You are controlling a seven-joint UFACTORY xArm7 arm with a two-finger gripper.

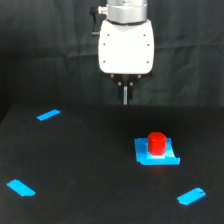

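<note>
A small red object (157, 143) with a rounded outline stands on a bright blue square base (142, 155), right of the middle of the dark table. Whether it rests on the base or is set into it, I cannot tell. Above and to the left of them, well clear of both, hangs my white gripper (125, 100), pointing down. Its slim dark fingers (125, 88) are together at the centre of the hand, and nothing shows between them.
Flat blue strips lie on the table: one far left (48, 115), one near left (20, 188) and one near right (191, 196). The black tabletop (90, 160) is bare between them. A dark curtain (50, 60) hangs behind.
</note>
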